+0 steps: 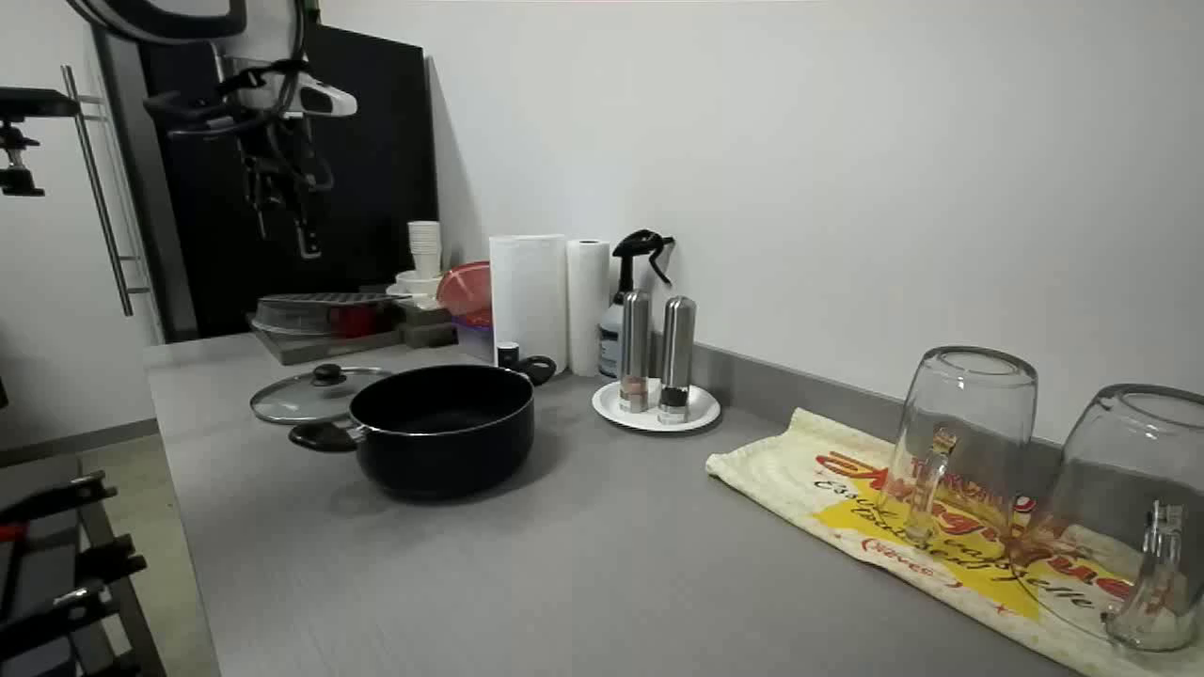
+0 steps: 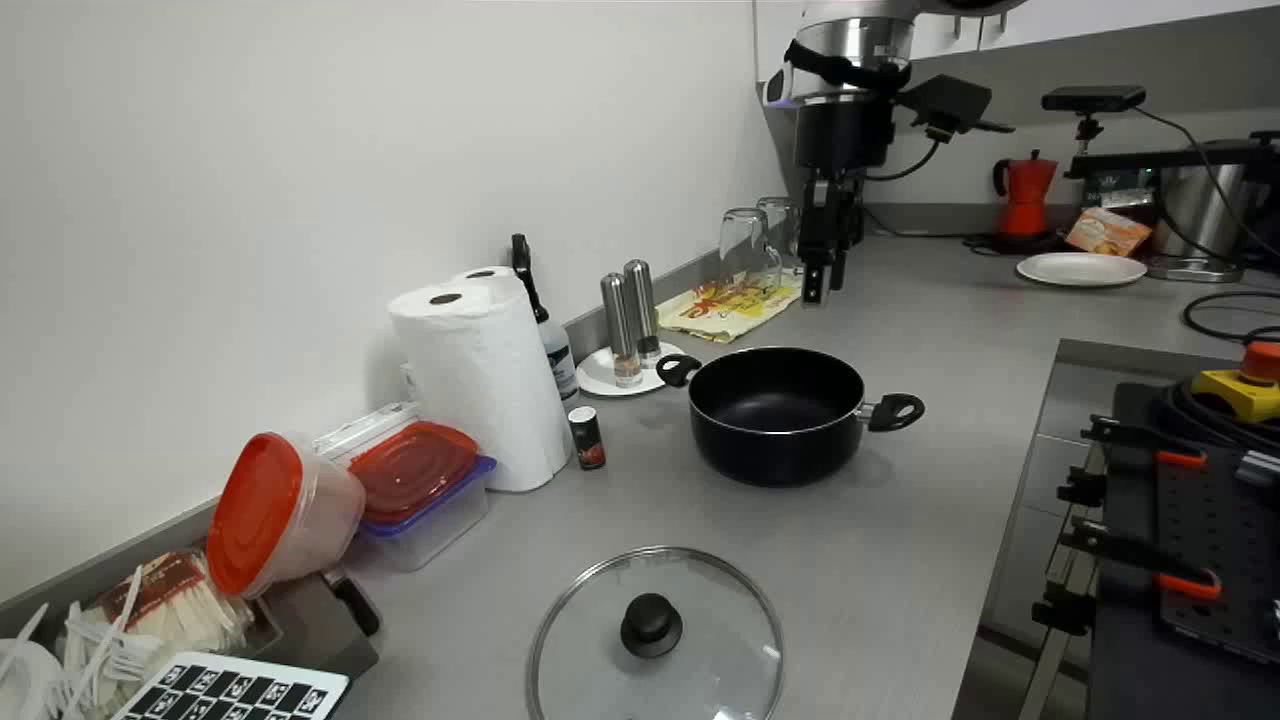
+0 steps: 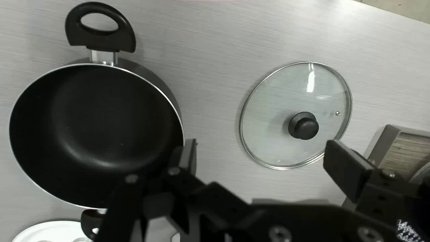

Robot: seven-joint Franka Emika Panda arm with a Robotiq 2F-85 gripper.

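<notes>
High above the counter hangs my gripper, its fingers wide open and nothing between them. A black two-handled pot (image 2: pixel 777 414) stands on the counter without a cover, and its inside (image 3: pixel 96 117) looks empty. The round glass lid (image 3: pixel 278 92) lies flat beside the pot, apart from it, with its black knob (image 3: pixel 304 125) facing up. In the wrist view the lid appears between and beyond my fingers, the pot to the left. From the first exterior side, the gripper (image 1: pixel 282 231) is well above the lid (image 1: pixel 322 395).
Two steel mills (image 1: pixel 674 355) stand on a white plate (image 1: pixel 705 417) near the wall. Paper towel rolls (image 2: pixel 480 384), a small dark jar (image 2: pixel 587 438) and plastic containers (image 2: pixel 420 474) line the wall. Upturned glass mugs (image 1: pixel 959 440) rest on a cloth (image 1: pixel 779 457). The front counter is clear.
</notes>
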